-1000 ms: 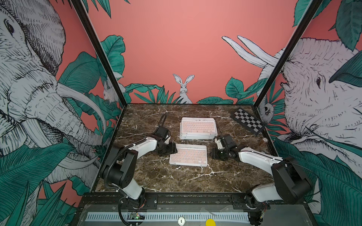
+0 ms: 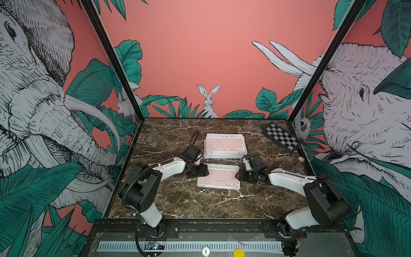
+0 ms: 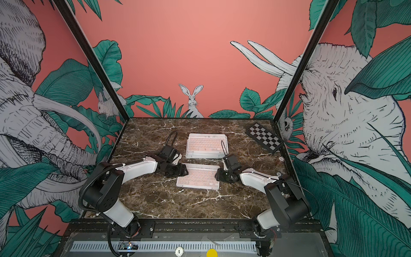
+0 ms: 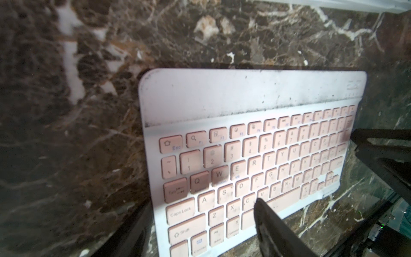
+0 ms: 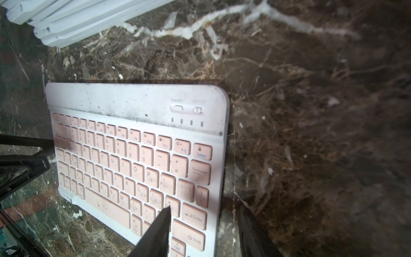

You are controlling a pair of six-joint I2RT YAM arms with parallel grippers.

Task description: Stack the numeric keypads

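A white keyboard with pink keys [image 2: 219, 175] lies flat on the marble table, in front of a stack of similar keyboards [image 2: 224, 144]. My left gripper is at that keyboard's left end, fingers parted around its edge and keys in the left wrist view. My right gripper stands open at the right end, one finger over the keys, the other just past the edge. In both top views the fingertips are partly hidden by the gripper bodies.
A black-and-white checkerboard [image 3: 263, 137] lies at the back right. The marble table [image 2: 167, 201] is bare at the front and back left.
The front keyboard has shifted right, along with my left gripper. My right gripper has moved slightly toward the keyboard's right end. The stack has not moved.
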